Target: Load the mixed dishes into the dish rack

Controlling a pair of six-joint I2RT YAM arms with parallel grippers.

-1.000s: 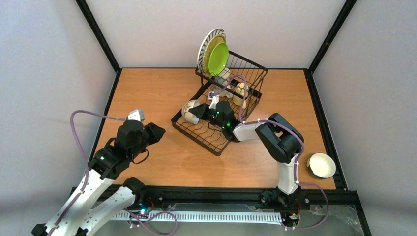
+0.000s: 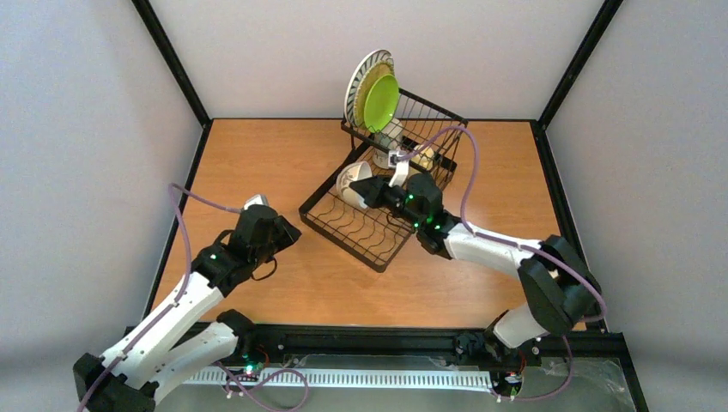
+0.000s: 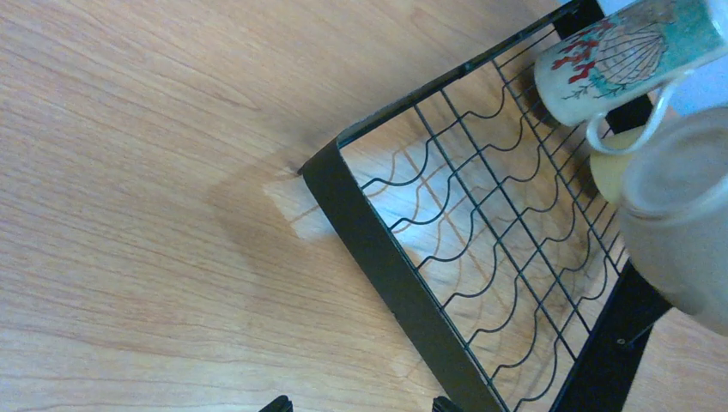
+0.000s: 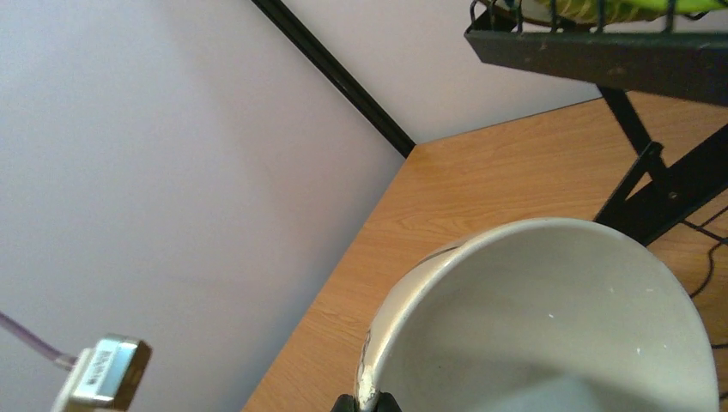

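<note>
My right gripper [image 2: 359, 190] is shut on the rim of a white cup [image 2: 352, 182], held over the left side of the rack's lower tier. In the right wrist view the cup's pale inside [image 4: 549, 318] faces the camera, tilted, its rim pinched between the fingertips. The left wrist view shows the cup's underside [image 3: 687, 180] hanging above the wires. The black two-tier dish rack [image 2: 343, 249] stands mid-table. Left of it, my left gripper [image 2: 294, 235] is open and empty; its fingertips [image 3: 276, 404] show apart at the bottom of its wrist view.
A green plate [image 2: 381, 105], with a yellowish one and a patterned one behind it, stands in the upper tier. Below sit a seashell mug [image 3: 631, 58] and a pale yellow cup [image 3: 608, 167]. The lower tier's front is empty, as is the table's left front.
The right gripper has carried the cup to the right. The left gripper moves right toward the rack. The right arm now covers the bowl at the table's right.
</note>
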